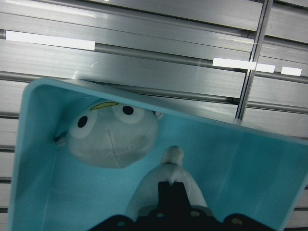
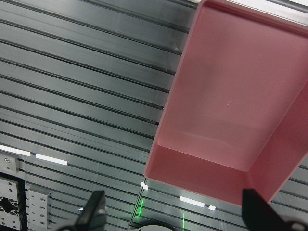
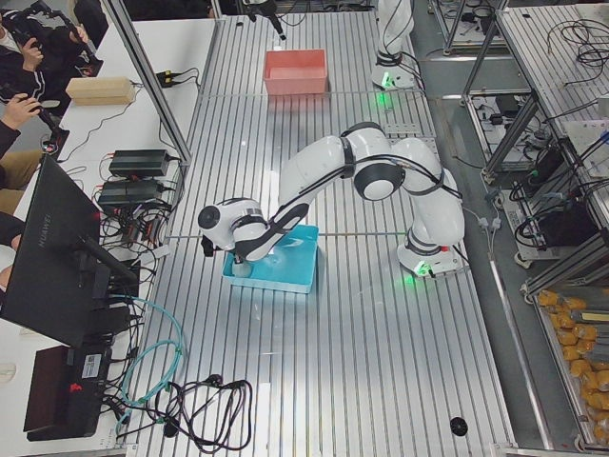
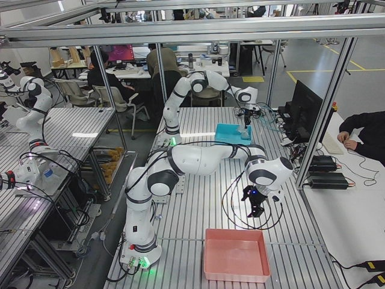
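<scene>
In the left wrist view, my left gripper is low in the blue bin (image 1: 77, 192), its black fingers together on a pale grey plush toy (image 1: 151, 187). A second plush toy (image 1: 110, 142), with eyes and a yellow beak, lies in the bin's corner beside it. In the camera left view the left arm reaches over the blue bin (image 3: 295, 262). My right gripper hangs open above the empty pink bin (image 2: 226, 96), nothing between its fingers.
The slatted metal table has clear room around both bins. Black cables (image 3: 219, 419) lie near its front left corner in the camera left view. A monitor (image 3: 57, 267) stands on the white side table at left.
</scene>
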